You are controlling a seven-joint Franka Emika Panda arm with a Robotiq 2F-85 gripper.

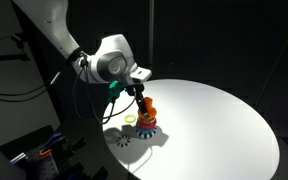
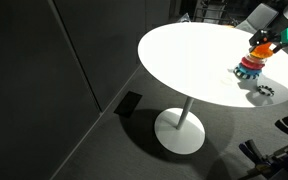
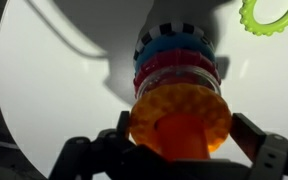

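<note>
A stacking toy stands upright on the white table, with coloured rings piled on one another. In the wrist view an orange ring tops the stack, and an orange post rises through its middle. Red ring, blue ring and a black-and-white checked edge show below it. My gripper is open at the top of the toy, one finger on either side of the orange ring. Whether the fingertips touch the ring, I cannot tell.
A lime-green ring lies flat beside the stack. Another small ring, dark and light, rests near the table's edge. Most of the round white table is bare.
</note>
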